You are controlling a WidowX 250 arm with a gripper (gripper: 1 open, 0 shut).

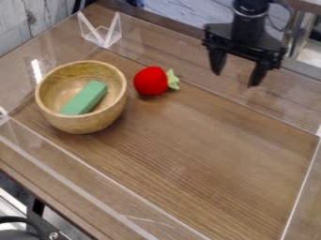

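Observation:
My dark gripper (pixel 245 58) is at the top right above the wooden surface, its two fingers pointing down; I cannot tell whether it is open or shut. Left of it lies a red object with a green top, like a tomato or strawberry (pixel 152 81). A wooden bowl (pixel 107 112) at the left holds a green block (pixel 82 98).
A clear wire-like or plastic object (pixel 100 28) lies at the top left. The middle and lower right of the wooden surface (pixel 207 169) are bare. A black cable or part shows at the lower left corner.

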